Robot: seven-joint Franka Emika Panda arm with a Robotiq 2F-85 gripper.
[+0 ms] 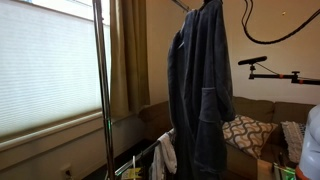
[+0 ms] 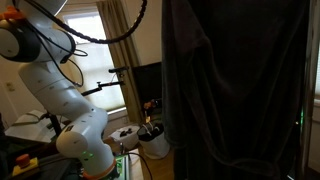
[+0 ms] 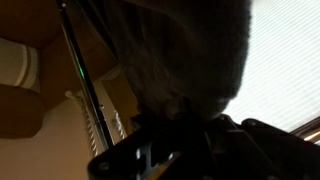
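Observation:
A dark blue-grey robe (image 1: 203, 90) hangs long and loose in exterior view 1, its top running out of the frame. It fills much of exterior view 2 as a dark robe (image 2: 235, 85), which hides the gripper there. In the wrist view, bunched dark fabric of the robe (image 3: 195, 50) runs up from my black gripper. The fingers are closed on this fabric, though the fingertips are dim and partly covered by it.
An upright metal pole (image 1: 103, 80) stands left of the robe. A white cloth (image 1: 162, 158) hangs on a low rail beside the robe's lower part. Behind are a couch with a patterned cushion (image 1: 248, 134) and a boom-mounted black device (image 1: 253, 61).

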